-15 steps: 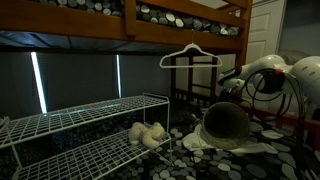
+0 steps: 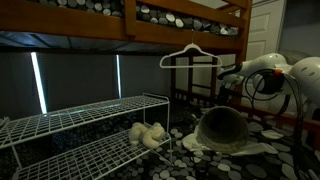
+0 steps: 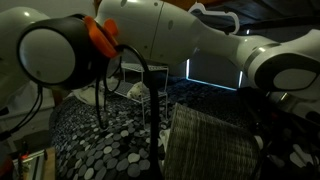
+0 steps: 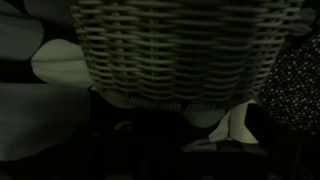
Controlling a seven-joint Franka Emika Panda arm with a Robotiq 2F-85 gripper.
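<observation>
A woven wicker basket [image 2: 222, 130] lies tipped on its side on the dotted bedding, its mouth facing exterior view 1. Its ribbed weave [image 4: 180, 50] fills the upper wrist view, so the hand is close to it. In exterior view 2 the basket [image 3: 205, 145] stands below the white arm [image 3: 180, 35]. My gripper is too dark in the wrist view to make out its fingers or whether they grip the rim. The basket hides the hand in exterior view 1. A pale plush toy [image 2: 147, 135] sits at the wire rack.
A white two-tier wire rack [image 2: 85, 120] occupies the left. A white hanger [image 2: 191, 56] hangs from the wooden bunk rail [image 2: 150, 28] above. Pale cloth [image 2: 250, 149] lies beside the basket. Dotted bedding [image 3: 95, 140] lies open between the rack and the arm.
The basket has shifted slightly left and toward the camera in exterior view 1, and its mouth looks a little larger. The arm has moved slightly. The rack and plush toy look unmoved.
</observation>
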